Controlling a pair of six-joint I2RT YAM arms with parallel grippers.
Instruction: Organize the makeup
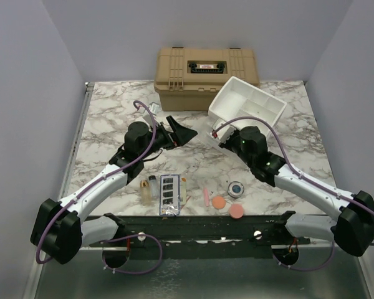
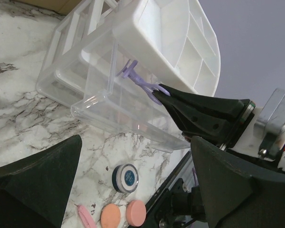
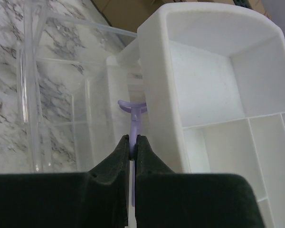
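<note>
My right gripper is shut on a purple tool (image 3: 135,116), its head in the open clear drawer of the white organizer (image 3: 204,85), beside the white upper tray's wall. The clear drawer (image 2: 99,109) juts out from the organizer's front. My left gripper (image 1: 181,131) is open and empty, left of the organizer. Small items lie along the front: a round jar (image 2: 125,178), peach discs (image 1: 235,210), a pink stick (image 1: 206,197), a flat palette (image 1: 170,194) and bottles (image 1: 146,192).
A tan toolbox (image 1: 206,93) stands at the back, touching or close behind the organizer. The marble table (image 1: 100,149) is clear on the left and at the right edge.
</note>
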